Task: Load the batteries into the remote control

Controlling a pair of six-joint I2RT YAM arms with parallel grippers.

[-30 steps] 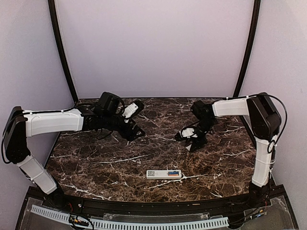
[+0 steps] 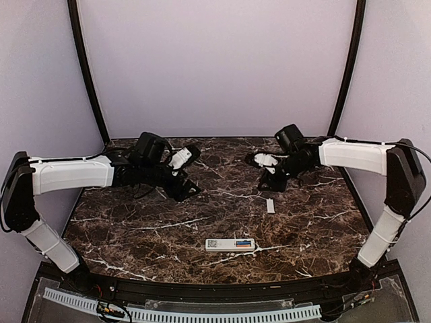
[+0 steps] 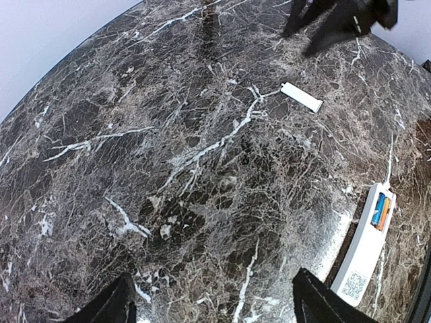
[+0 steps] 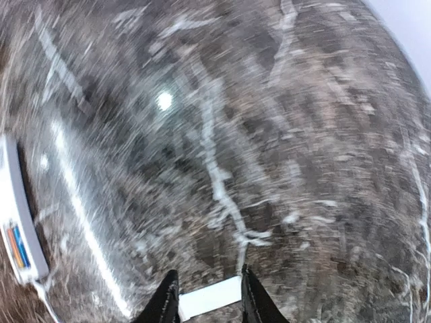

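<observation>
The white remote control (image 2: 221, 245) lies flat near the front of the table. Two batteries, one blue (image 3: 380, 204) and one orange (image 3: 384, 217), sit side by side in its uncovered compartment. Its small white cover (image 2: 271, 206) rests on the table behind and to the right of the remote. Above and behind this cover hovers my right gripper, its fingers apart, with the cover seen on the table beyond the gap. My left gripper is in the air to the left, fingers wide apart and nothing between them.
Dark marbled table (image 2: 135, 229) is bare around the remote and between the two arms. Pale walls (image 2: 222, 67) stand at the back and sides. A slotted metal strip (image 2: 222, 314) runs along the front edge.
My right gripper has moved up and back from the cover, which was mostly hidden by it and now shows in full on the table. The left arm and remote look nearly unchanged.
</observation>
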